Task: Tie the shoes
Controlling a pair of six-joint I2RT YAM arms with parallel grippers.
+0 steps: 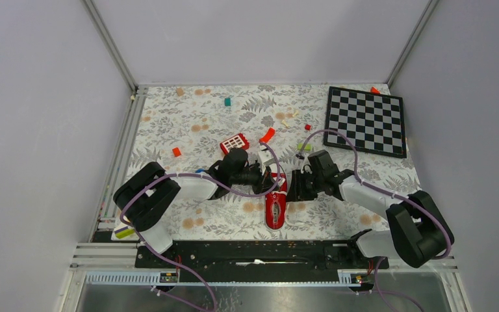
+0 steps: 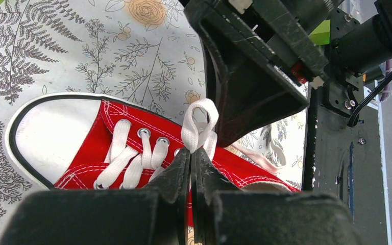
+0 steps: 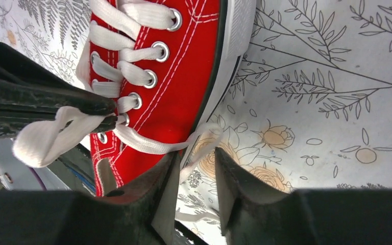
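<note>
The red shoe (image 1: 275,211) with white laces lies lengthwise at the middle of the table, toe away from the front edge. In the left wrist view my left gripper is shut on a lace, whose white loop (image 2: 199,122) rises past the fingertips above the shoe. The right wrist view shows that loop (image 3: 56,133) too, and a lace end (image 3: 148,145) running over the shoe's side. Beside the shoe, my right gripper stands part open. The lace end curls near its fingertips; whether it lies between or beyond them is unclear.
A red-and-white box (image 1: 235,143) lies behind the left arm. The checkered board (image 1: 366,121) sits at the back right. Small coloured blocks are scattered at the back. Bare tablecloth lies to the left of the shoe, toward the front.
</note>
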